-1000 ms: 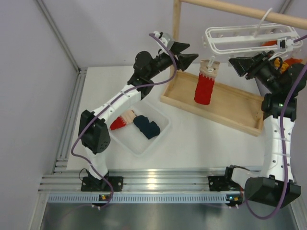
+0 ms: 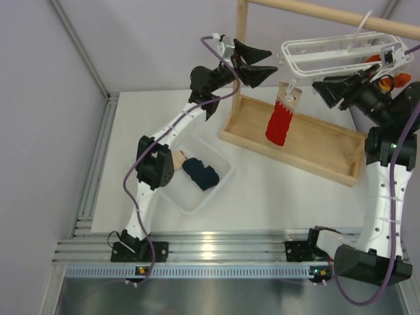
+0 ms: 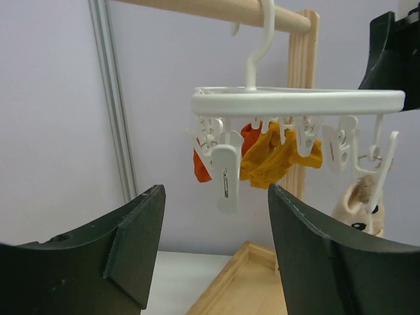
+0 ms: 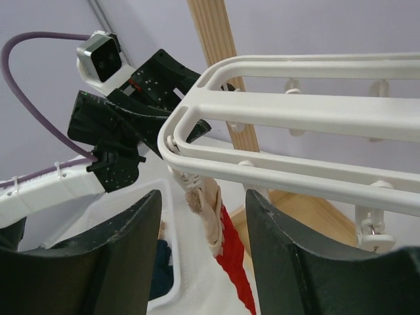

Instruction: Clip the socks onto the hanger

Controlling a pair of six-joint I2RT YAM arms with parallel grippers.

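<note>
A white clip hanger (image 2: 348, 56) hangs from the wooden bar. From its near left corner a red sock with a beige top (image 2: 280, 125) dangles in a clip, clear of the surface below. Orange and yellow socks (image 3: 275, 154) hang on the far side. My left gripper (image 2: 266, 63) is open just left of the hanger, nothing between its fingers; a clip (image 3: 226, 172) shows beyond them in the left wrist view. At the hanger's right end my right gripper (image 2: 333, 88) stands open and empty. Dark blue socks (image 2: 200, 174) and a beige sock (image 2: 178, 159) lie in the white bin (image 2: 190, 209).
The wooden stand's base (image 2: 315, 147) lies below the hanger, with an upright post (image 2: 240, 39) close to my left gripper. Front middle of the table is bare.
My left gripper has moved right and slightly up, its arm now covering the red part of the sock in the bin. The hanging red sock swings slightly. My right arm shifted slightly.
</note>
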